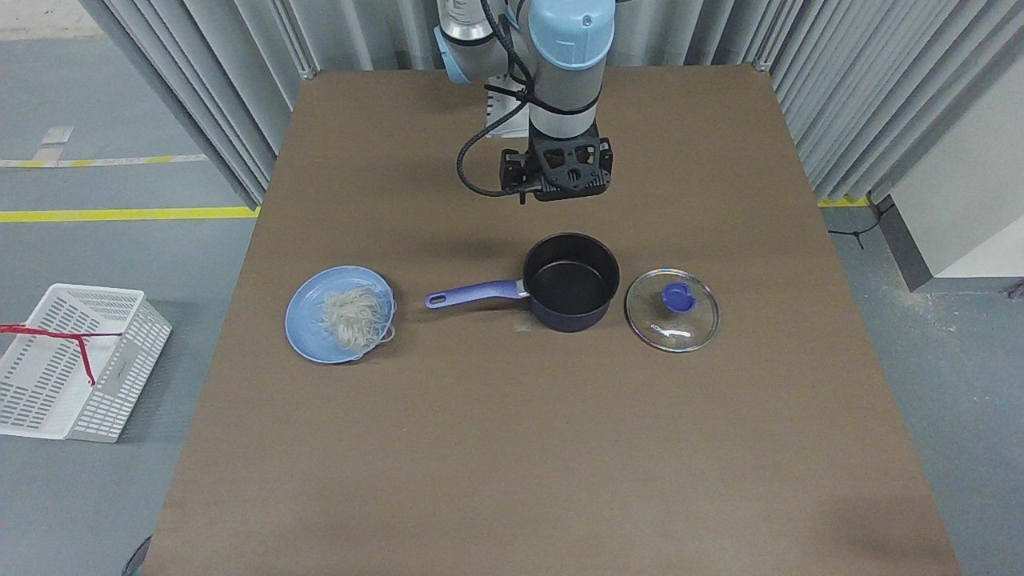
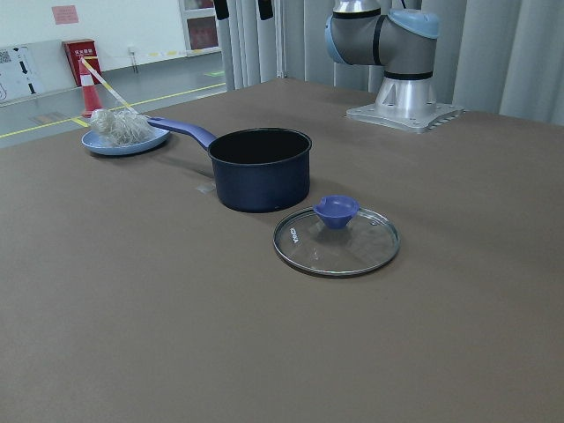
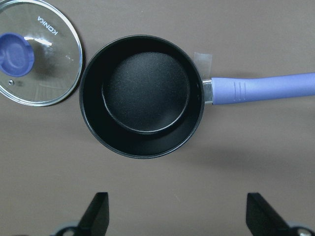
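Observation:
An empty dark saucepan (image 1: 573, 274) with a purple handle (image 1: 470, 293) sits mid-table, also seen in the left view (image 2: 261, 181) and the wrist view (image 3: 142, 93). Its glass lid (image 1: 662, 322) with a purple knob (image 1: 678, 296) lies beside it on the front view's right. A blue plate (image 1: 305, 317) holding pale stringy noodle-like stuff (image 1: 350, 317) is on the other side, near the handle's end. My gripper is raised over the table just behind the pan, its fingers wide open with nothing between them.
The brown tabletop (image 1: 547, 451) is clear in front of and around these things. A white basket (image 1: 115, 394) stands on the floor off the table's left. Pleated curtains run behind the arm.

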